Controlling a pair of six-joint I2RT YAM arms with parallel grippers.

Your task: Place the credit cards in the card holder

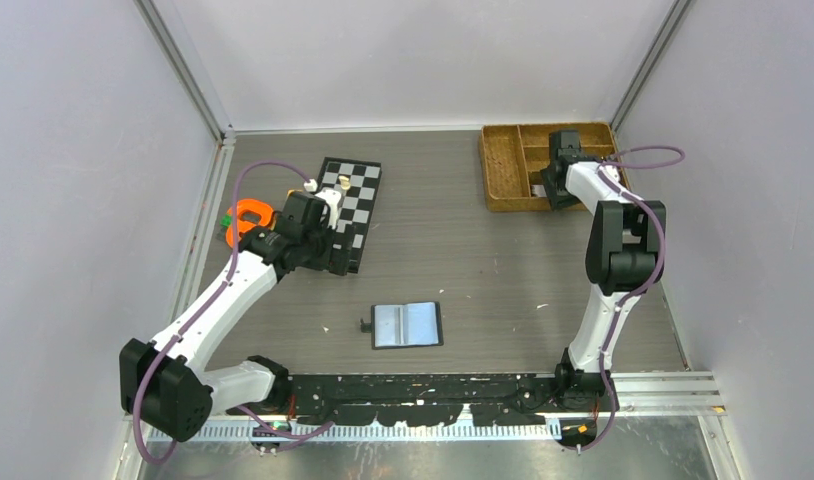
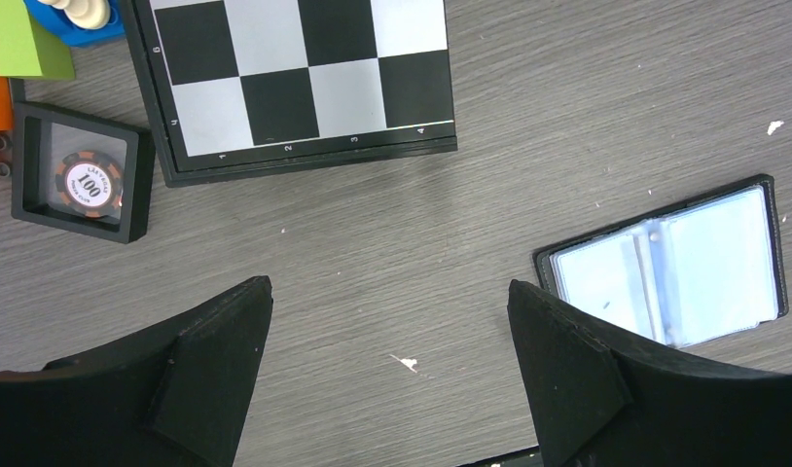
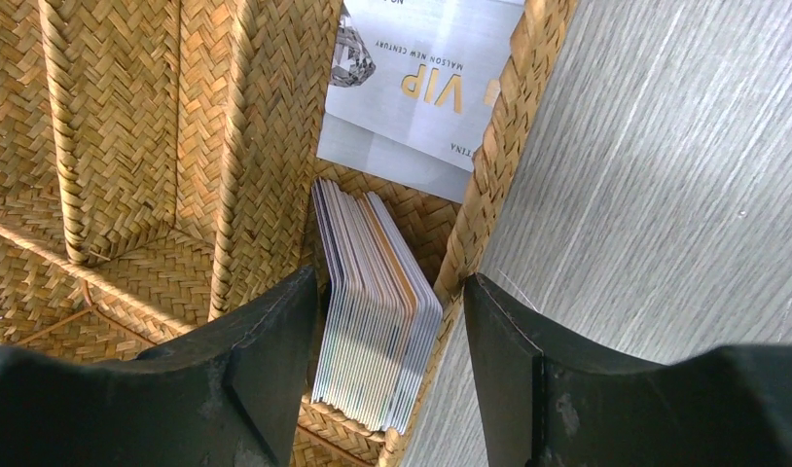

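A row of credit cards (image 3: 378,331) leans on edge in a front compartment of the woven basket (image 3: 232,146). My right gripper is open there, one finger on each side of the row. Two flat cards (image 3: 421,83), the upper one marked VIP, lie in the same compartment, farther up in the right wrist view. The card holder (image 1: 407,325), black-edged with clear sleeves, lies spread flat on the table near the front. Over by the chessboard, my left gripper hangs open with bare table between its fingers.
At the left are a chessboard (image 1: 358,200), orange pieces (image 1: 248,217) and a small black tray (image 2: 32,170) holding a poker chip. Bare table lies between the holder and the basket (image 1: 501,165). Walls close off the sides and back.
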